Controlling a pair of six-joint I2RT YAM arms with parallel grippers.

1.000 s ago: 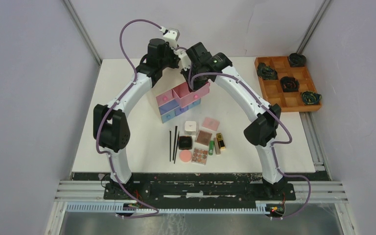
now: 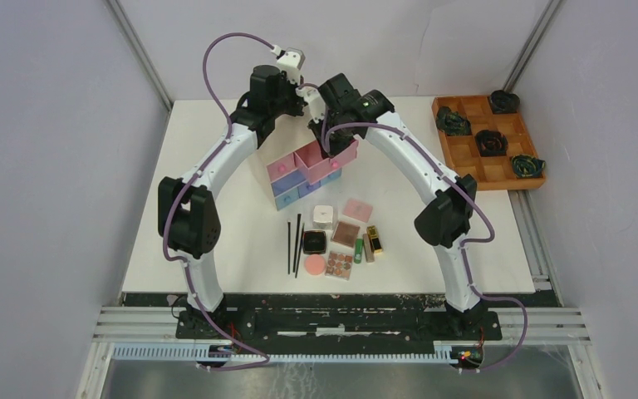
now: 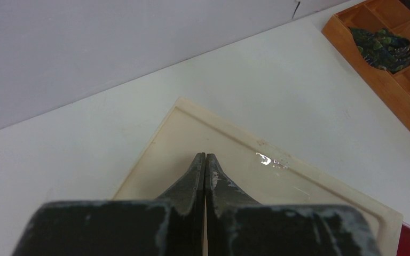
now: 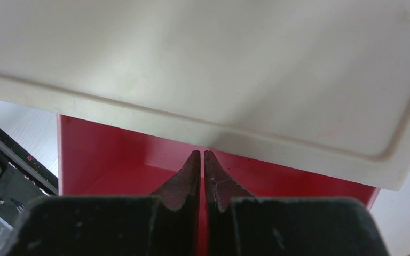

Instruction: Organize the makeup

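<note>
A cream organizer point(image 3: 235, 160) with pink and blue drawers stands at the back middle, its lower blue drawers point(image 2: 289, 199) facing forward. My left gripper is shut at its top; what lies between the fingers is hidden. One pink drawer point(image 2: 341, 163) is pulled out at the top right. My right gripper is over that drawer's empty interior, just below the cream top edge, its tips close together with a narrow gap.
Makeup lies in front: brushes point(image 2: 297, 241), a palette point(image 2: 338, 264), a pink puff point(image 2: 314, 265), several other items. A wooden compartment box point(image 2: 486, 170) holds dark cloths at the back right. Clear table flanks the makeup.
The right gripper and the pink drawer have shifted very slightly toward the right. The left arm has not visibly moved.
</note>
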